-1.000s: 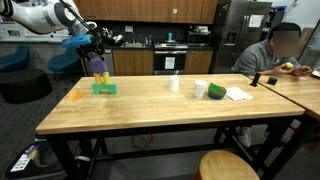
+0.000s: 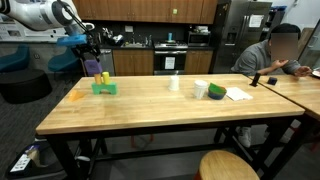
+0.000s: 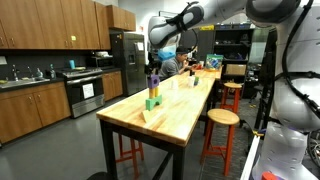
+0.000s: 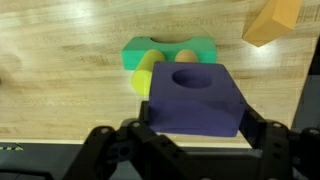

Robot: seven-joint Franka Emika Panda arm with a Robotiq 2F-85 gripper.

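My gripper is shut on a purple block [image 4: 195, 95] with a round hole showing in its upper face. Below the block, a green base [image 4: 200, 46] carries a yellow cylinder [image 4: 147, 72]; a second rounded top is partly hidden behind the purple block. In exterior view 1 the purple block [image 2: 92, 67] hangs by the upper part of the yellow and orange uprights [image 2: 99, 79] on the green base [image 2: 104, 89]. Whether it touches them is unclear.
An orange block [image 4: 272, 22] lies on the wooden table near the base. Farther along the table [image 2: 150, 110] are a white container [image 2: 174, 83], a white cup [image 2: 200, 89], a green bowl [image 2: 216, 91] and paper [image 2: 238, 93]. A person [image 2: 270, 55] sits at the far right.
The gripper and purple block have shifted slightly left in exterior view 1. The green base has stayed in place. The seated person's hand has moved.
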